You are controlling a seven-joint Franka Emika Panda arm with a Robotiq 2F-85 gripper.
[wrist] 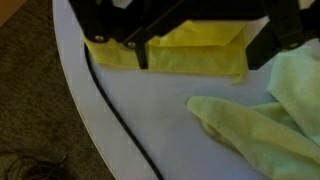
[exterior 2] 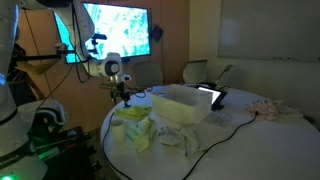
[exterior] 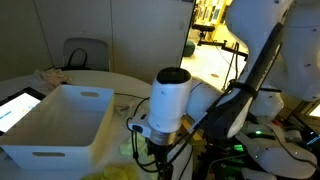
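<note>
My gripper is open, its dark fingers standing wide apart at the top of the wrist view. A yellow cloth (wrist: 190,62) lies between and beneath them, partly covered by the gripper. To the lower right in that view is a crumpled pale green cloth (wrist: 250,130). Exterior view 1 has the yellow cloth (exterior: 118,173) at its bottom edge, and the arm hides part of the green cloth (exterior: 133,148). In exterior view 2 the gripper (exterior 2: 122,100) is small and dark at the far side of the table, near the cloths.
A large empty white box (exterior: 62,120) stands beside the cloths, with a lit screen (exterior: 17,108) beyond it. Grey-white cloth (exterior 2: 178,138) and a pinkish cloth (exterior 2: 265,108) also lie on the table. A black cable (wrist: 125,120) runs near the table's edge.
</note>
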